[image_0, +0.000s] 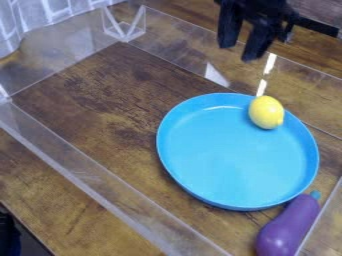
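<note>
A yellow egg-shaped object (266, 112) rests on the back right of a blue plate (227, 155). A purple eggplant (285, 230) lies at the lower right, outside the plate. My dark gripper (242, 36) is high at the top of the view, above and behind the plate, apart from the yellow object. It is blurred and partly out of frame, so its opening is unclear.
The wooden table (87, 110) is clear left of the plate. Transparent strips or walls run along its left and back, with a pale cloth (20, 20) at the upper left corner.
</note>
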